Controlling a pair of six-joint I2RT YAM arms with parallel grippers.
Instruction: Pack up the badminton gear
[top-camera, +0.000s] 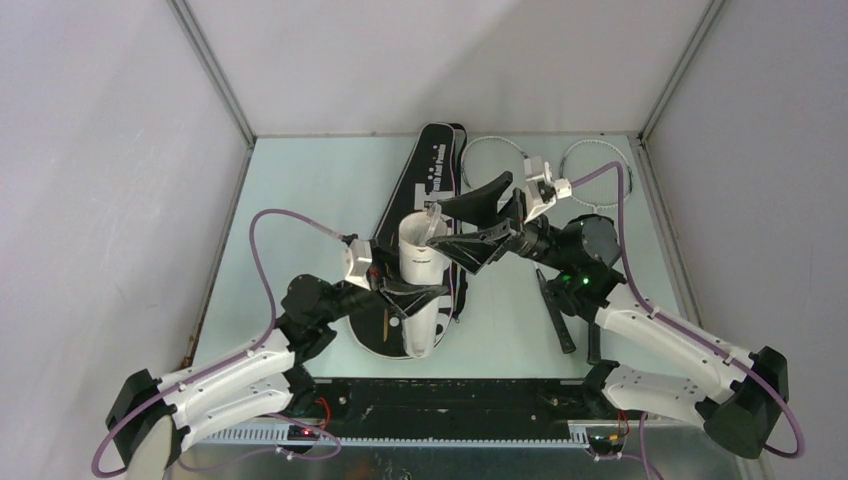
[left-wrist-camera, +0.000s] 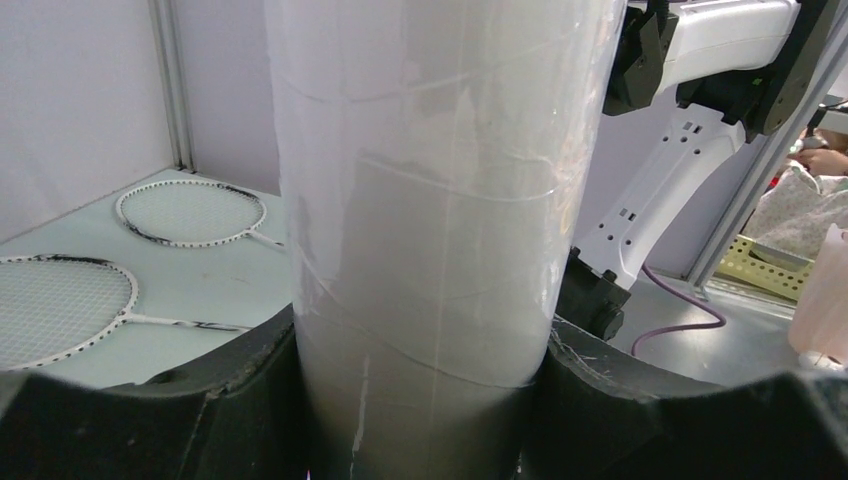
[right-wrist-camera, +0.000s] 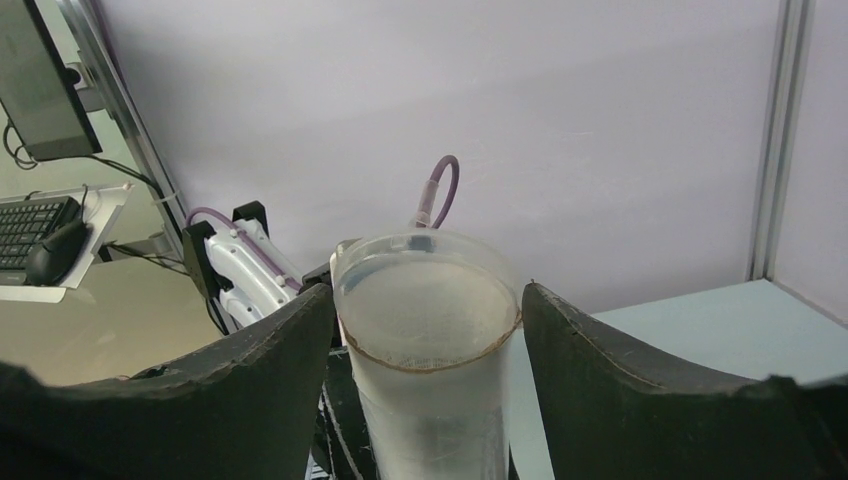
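Observation:
A white shuttlecock tube is held upright over the black racket bag; my left gripper is shut on its body, which fills the middle of the left wrist view. At the tube's top, my right gripper has its fingers apart, one either side of a clear rim or lid; in the right wrist view they sit close beside it, and I cannot tell whether they touch. Two rackets lie flat at the back right, their handles pointing toward the front.
White walls enclose the back and sides. The table's left part is clear. The right arm hangs over the rackets. In the right wrist view a monitor and keyboard stand outside the work area.

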